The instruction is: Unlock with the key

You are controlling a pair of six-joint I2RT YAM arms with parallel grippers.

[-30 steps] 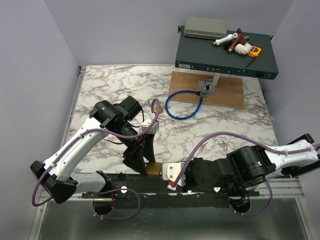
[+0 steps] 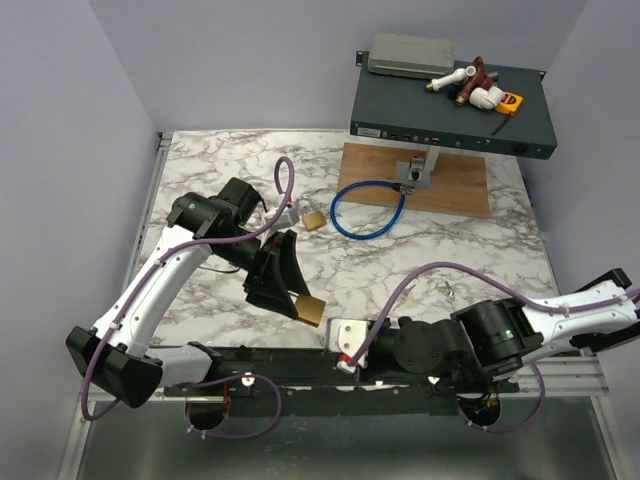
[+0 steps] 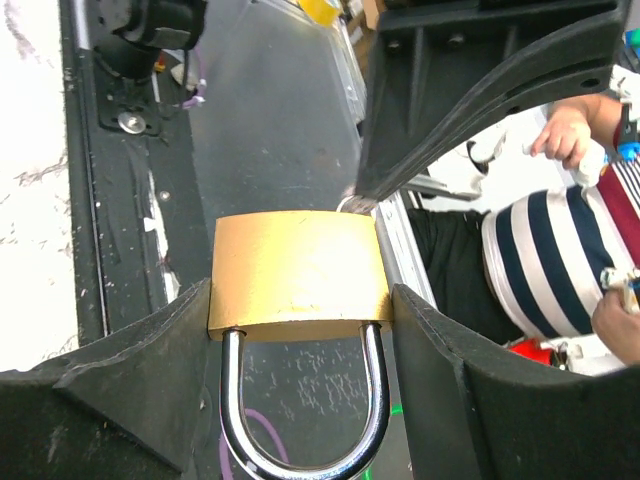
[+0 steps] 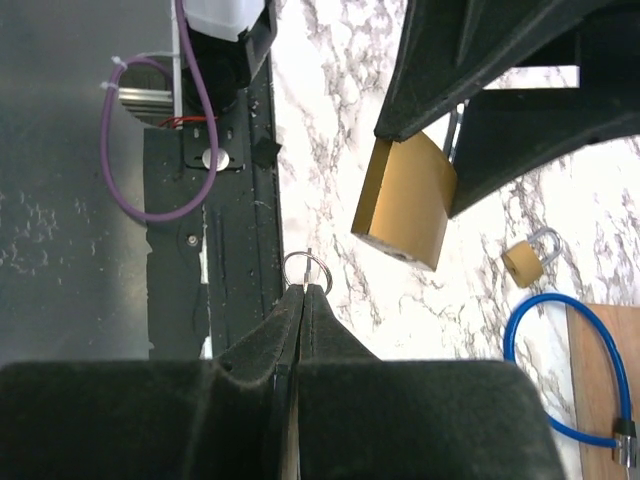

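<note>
A brass padlock is gripped by my left gripper, above the table. In the left wrist view its body sits between the fingers and the closed-looking steel shackle points toward the camera. My right gripper is shut; a thin key with a wire ring shows at its fingertips, seen edge-on. In the right wrist view the padlock stands apart from the key, up and to the right. The top view hides the right fingertips.
A second small padlock lies on the marble table. To the right of it are a blue cable loop and a wooden board. A raised dark shelf holds a grey box and several fittings. Table right of centre is free.
My left gripper has carried the padlock away from the front edge, toward the back. A gap now separates it from the right gripper, which has shifted only slightly.
</note>
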